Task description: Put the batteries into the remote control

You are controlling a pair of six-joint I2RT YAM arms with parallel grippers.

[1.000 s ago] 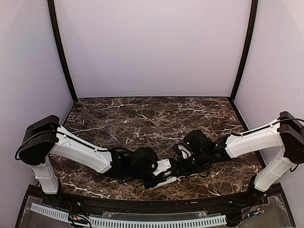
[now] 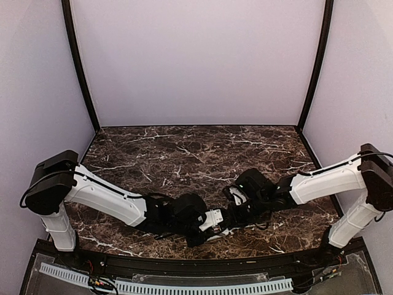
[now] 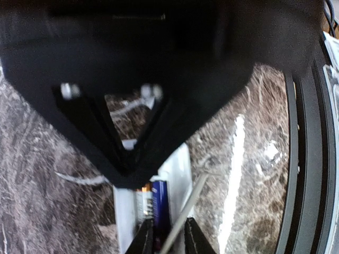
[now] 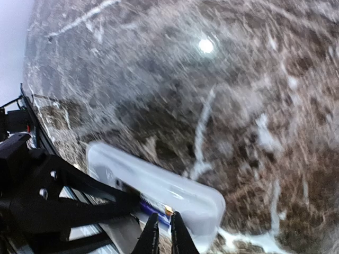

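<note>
The white remote [image 4: 175, 185] lies on the dark marble table with its battery bay facing up. Inside the bay sit a dark blue battery [image 3: 160, 203] and, beside it, a battery with orange and white on it [image 3: 144, 200]. My left gripper is slightly open over the bay, a thin grey strip crossing between its fingers. At the remote's other end hovers my right gripper, its fingertips a narrow gap apart, with nothing clearly held. Both grippers hide much of the bay, so how the batteries are seated cannot be told.
The two grippers are very close together over the remote. Near the front, a dark table edge [image 3: 296, 159] runs alongside. The back of the marble table [image 2: 196, 147] is clear.
My left gripper has shifted slightly right and towards the front, covering more of the remote in the top view. The right arm has hardly moved.
</note>
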